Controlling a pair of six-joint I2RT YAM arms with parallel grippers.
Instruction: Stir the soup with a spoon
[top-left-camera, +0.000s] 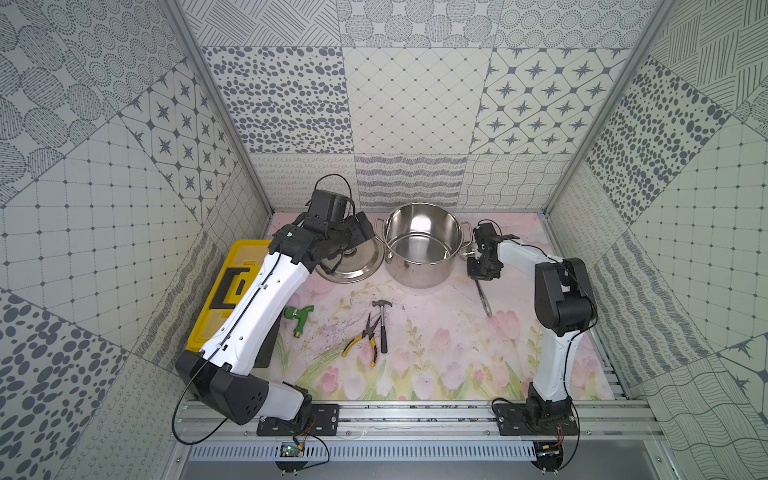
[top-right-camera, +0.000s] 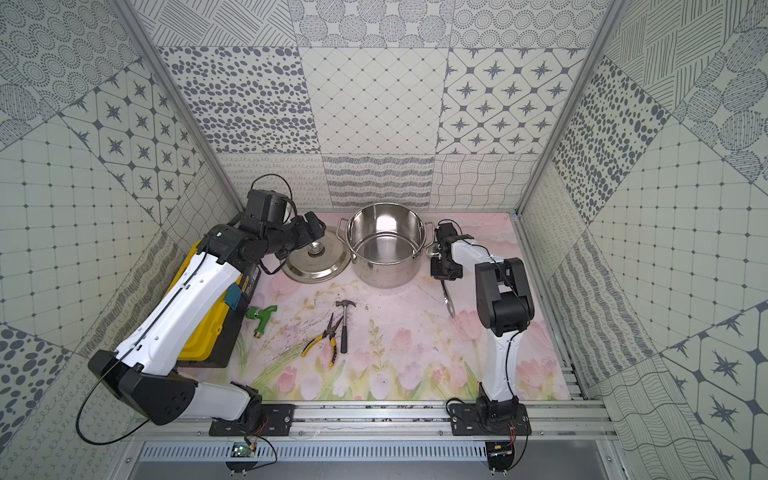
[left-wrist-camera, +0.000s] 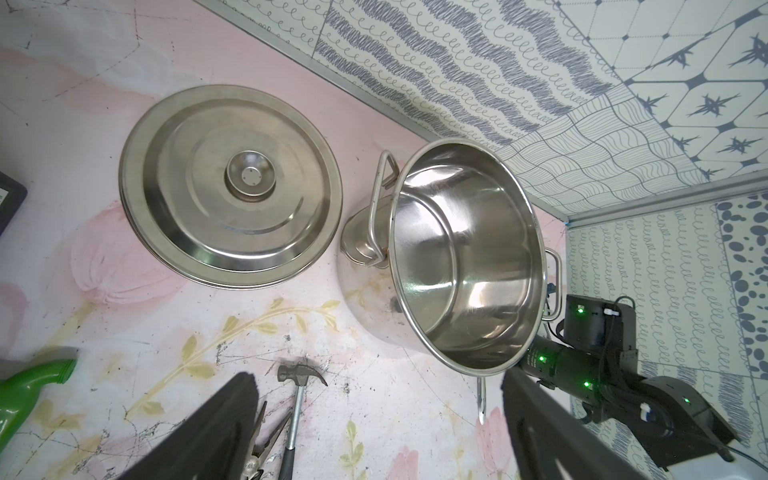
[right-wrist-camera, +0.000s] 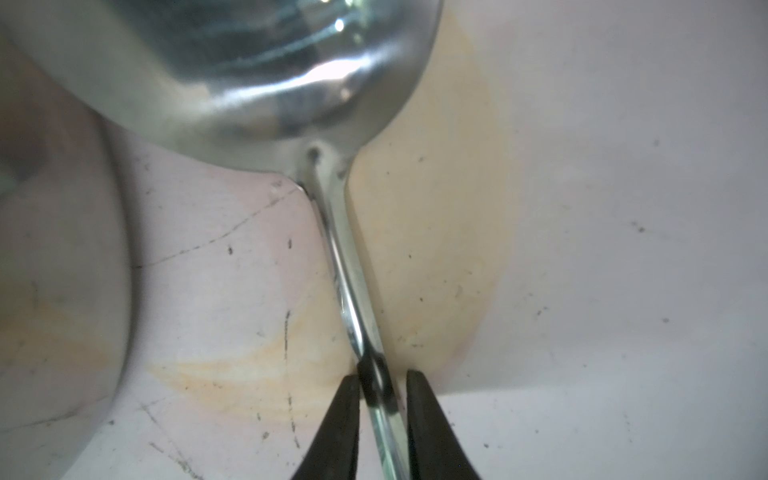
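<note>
The steel spoon, a ladle with a round bowl (right-wrist-camera: 272, 96), lies on the table to the right of the pot (top-left-camera: 420, 276), which stands uncovered. In the right wrist view, my right gripper has its fingers close on either side of the ladle's handle (right-wrist-camera: 352, 296); whether they grip it cannot be told. The handle's far end (top-left-camera: 485, 305) sticks out below this gripper in the top left view. My left gripper stands wide open above the table, nothing between its fingers. The pot's inside looks empty of anything but reflections.
A steel lid (left-wrist-camera: 200, 200) lies flat left of the pot. Pliers (top-left-camera: 365, 340), a hammer (top-left-camera: 383, 328) and a green nozzle (top-left-camera: 300, 317) lie on the front half. A yellow toolbox (top-left-camera: 209, 308) stands at the left. The right front is clear.
</note>
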